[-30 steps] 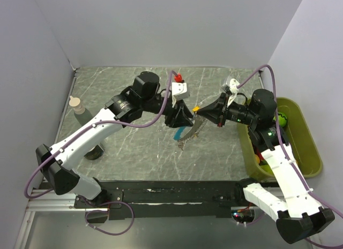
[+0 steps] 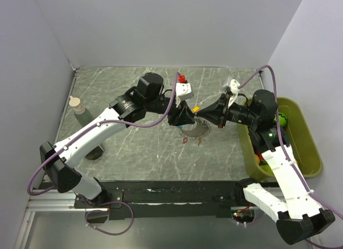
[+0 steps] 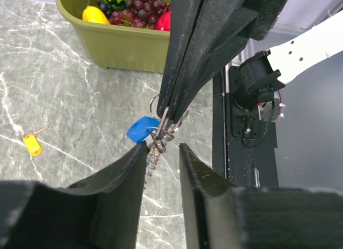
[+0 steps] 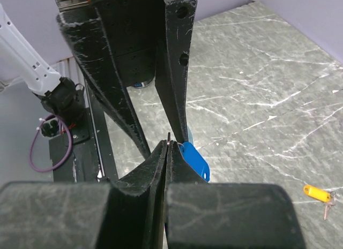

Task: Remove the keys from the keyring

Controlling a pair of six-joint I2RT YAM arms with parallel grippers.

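Note:
The keyring with keys and a blue tag is held up between the grippers; in the right wrist view the blue tag (image 4: 195, 161) hangs just behind my right gripper, which is shut at the ring. My left gripper is at the ring from the other side, its fingers part open around the twisted metal. A second key with a yellow tag (image 3: 32, 144) lies on the marble surface. In the top view both grippers meet near the middle, above the table.
A green bin (image 2: 305, 152) of toy fruit stands at the right. A pump bottle (image 2: 80, 112) stands at the left. The table (image 2: 118, 158) is otherwise mostly clear.
My left gripper has moved slightly right toward the right gripper over the last second. The right arm is almost still.

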